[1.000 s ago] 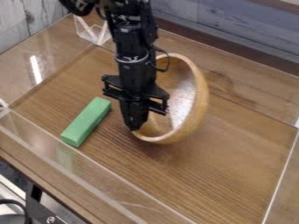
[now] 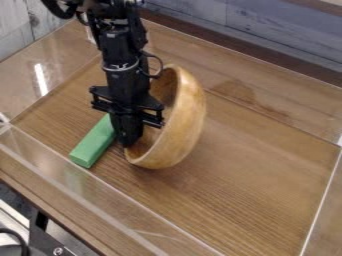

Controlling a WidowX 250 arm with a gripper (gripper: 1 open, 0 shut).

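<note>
My black gripper [image 2: 127,118] hangs at the left-centre of the camera view, over a tilted wooden bowl [image 2: 177,135] and at its left side. Its lower end is hidden against the bowl, so whether it holds the rim cannot be seen clearly. A green bar-shaped object [image 2: 91,145] lies on the wooden floor just left of the bowl, partly behind the gripper.
The wooden surface [image 2: 254,180] is clear to the right and front. Pale walls bound it at the left and back, and a thin white line at the right. Dark cables show at the lower left corner.
The gripper and the tilted bowl have moved left, toward the green object, which is now partly covered by them.
</note>
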